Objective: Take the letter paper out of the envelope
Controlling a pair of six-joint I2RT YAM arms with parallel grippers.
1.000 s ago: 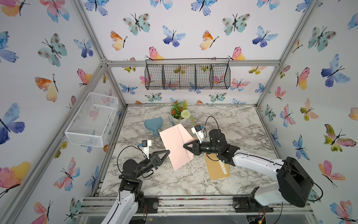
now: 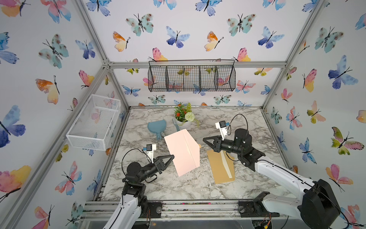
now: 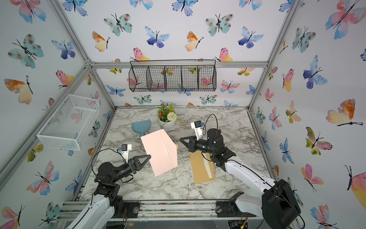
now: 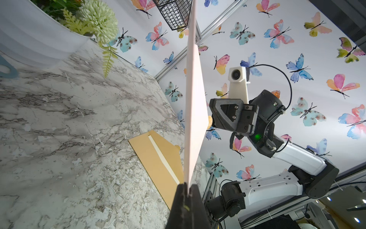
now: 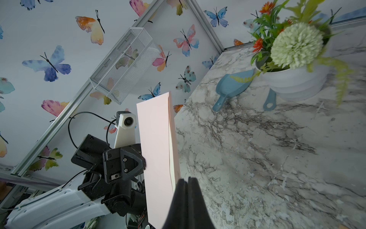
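A pink envelope [image 2: 181, 154] is held up above the table by my left gripper [image 2: 171, 157], shut on its left edge; in the left wrist view it is seen edge-on rising from the fingers. A pale crease or flap line runs down it. My right gripper [image 3: 182, 140] is shut, apart from the envelope at its right, with nothing showing between its fingertips in the right wrist view. Below that arm lies a tan envelope [image 2: 219, 171] with a pale strip.
A potted plant [image 2: 184, 121] and a blue dustpan [image 2: 156, 126] stand toward the back. A wire basket [image 2: 191, 78] hangs on the back wall, a white mesh basket [image 2: 93, 122] on the left wall. The table's front middle is clear.
My right gripper closed at the right edge of the pink envelope and caught nothing. My right gripper has moved up and to the right, away from the pink envelope. The envelope has shifted slightly right and down with my left gripper.
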